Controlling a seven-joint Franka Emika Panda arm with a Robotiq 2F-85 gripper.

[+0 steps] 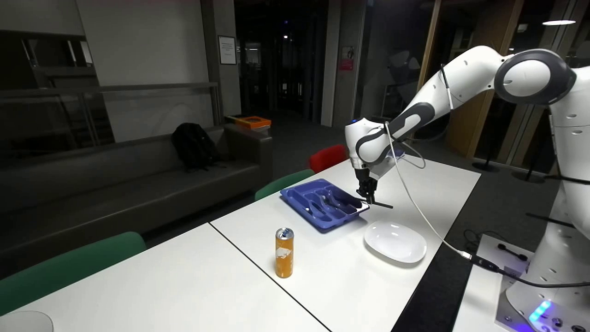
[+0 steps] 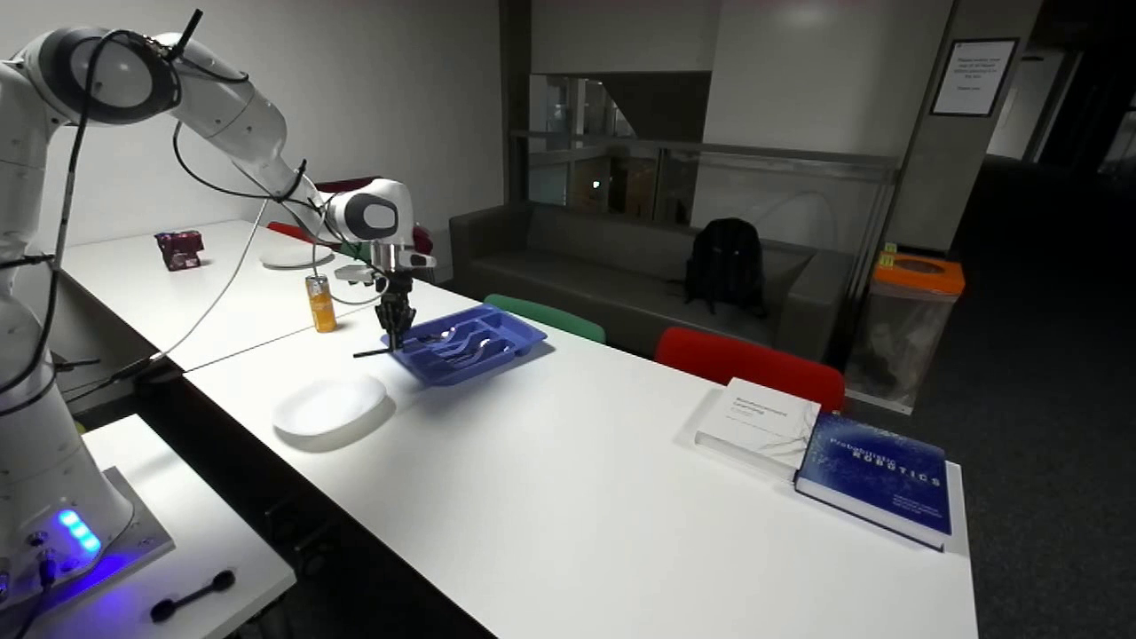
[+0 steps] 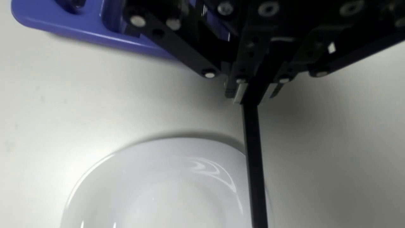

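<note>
My gripper is shut on a thin black stick (image 3: pixel 256 167), which runs down past the fingertips over the right part of a white plate (image 3: pixel 163 190) in the wrist view. In exterior view 1 the gripper (image 1: pixel 369 200) hangs above the table beside the blue cutlery tray (image 1: pixel 326 223), and the stick (image 1: pixel 382 205) juts out to its right. Several utensils lie in the tray's compartments. The plate (image 1: pixel 395 241) stands on the table nearer the robot than the tray. What the stick's other end looks like is hidden by the gripper.
An orange can (image 1: pixel 284 257) stands upright near the table seam. A white book (image 2: pixel 758 421) and a blue book (image 2: pixel 875 474) lie at the table's far end. Between the books and the plate, the tabletop (image 2: pixel 596 479) is clear.
</note>
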